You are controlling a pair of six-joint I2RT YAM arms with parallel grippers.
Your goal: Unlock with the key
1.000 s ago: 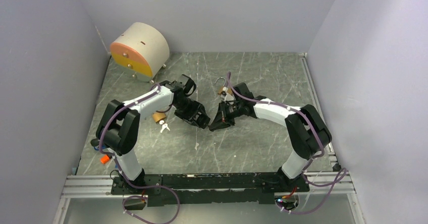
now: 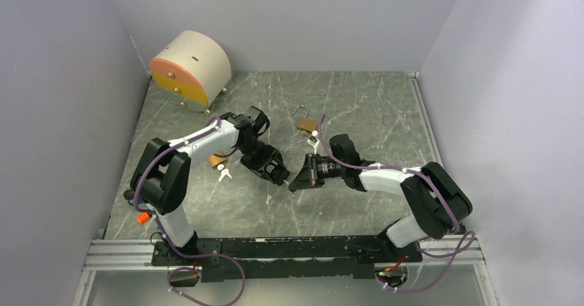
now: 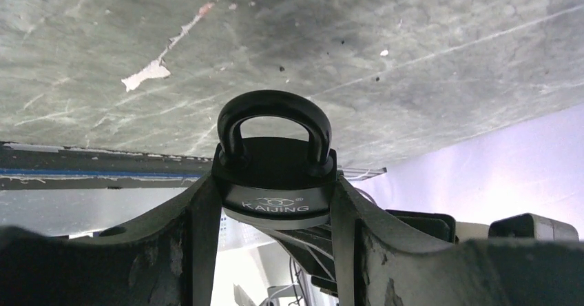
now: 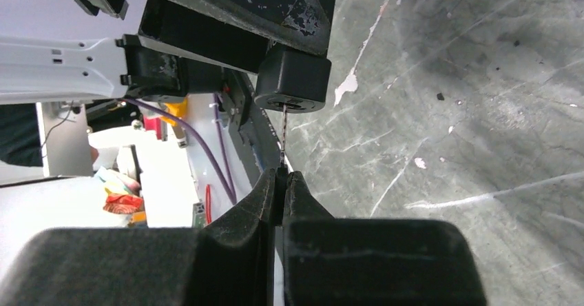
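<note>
A black KAIJING padlock with its shackle up is held between the fingers of my left gripper; in the right wrist view its bottom face (image 4: 293,85) with the keyway shows. My right gripper is shut on a thin key (image 4: 284,135), whose blade reaches up to that keyway; how deep it sits cannot be told. In the top view the two grippers face each other at mid table, left gripper (image 2: 279,175) and right gripper (image 2: 303,182) close together.
A brass padlock (image 2: 307,125) lies behind the grippers, another brass item (image 2: 216,160) and loose keys (image 2: 224,173) to the left. A cream rounded box (image 2: 200,58) stands at the back left. The front and right of the table (image 2: 372,99) are mostly clear.
My right arm has moved toward the front and right, its gripper now lower in the top view. The left gripper with the padlock has shifted slightly the same way.
</note>
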